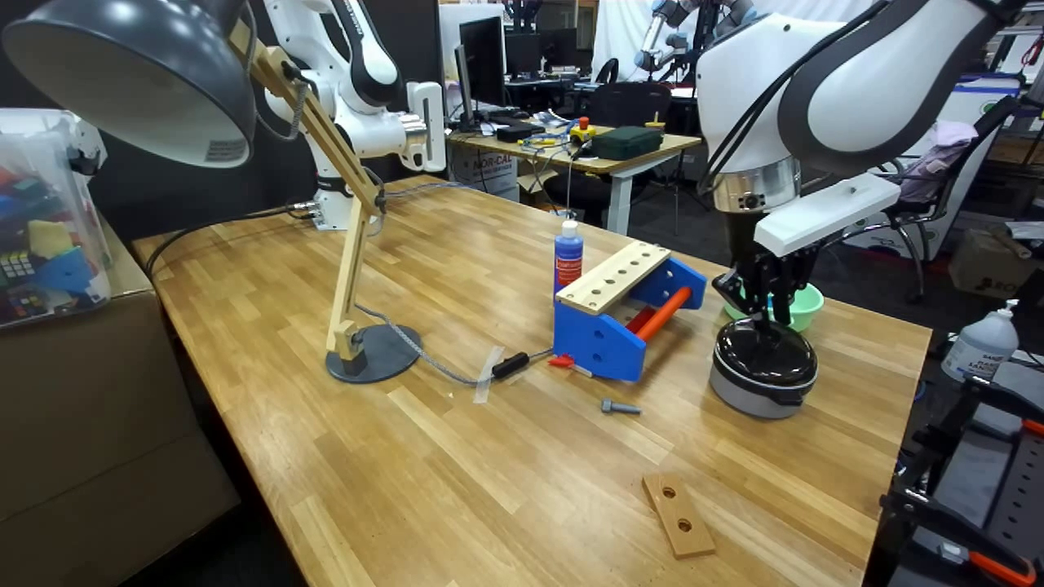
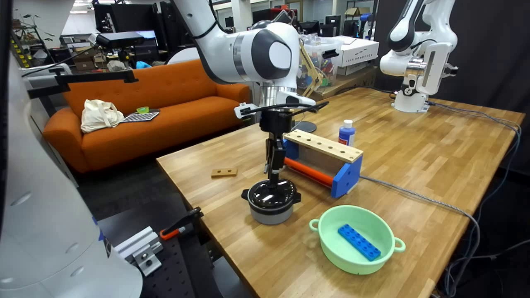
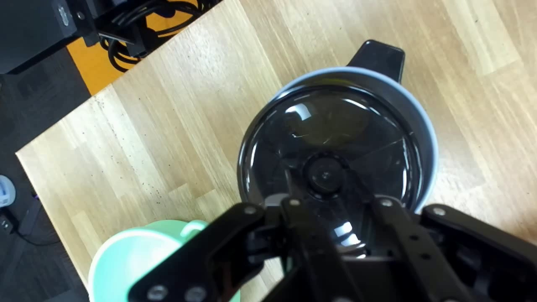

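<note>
A black glass lid point(image 2: 272, 193) lies over a grey pot point(image 2: 271, 217) with dark side handles. In the wrist view the lid point(image 3: 282, 151) sits off-centre, leaving a crescent of the pot's inner wall point(image 3: 420, 146) bare along one side. My gripper point(image 2: 273, 181) points down at the lid's centre, its fingers around the round knob point(image 3: 325, 174). Dark fingers against the dark lid hide whether they touch the knob. Whatever is inside the pot is mostly covered.
A green two-handled bowl point(image 2: 325, 233) with a blue brick point(image 2: 358, 241) stands close by. Near the pot are a blue and wooden toy bench point(image 1: 597, 342), a bolt point(image 1: 621, 407) and a two-holed wooden block point(image 1: 679, 515). Bare tabletop lies in front of a lamp point(image 1: 374, 354).
</note>
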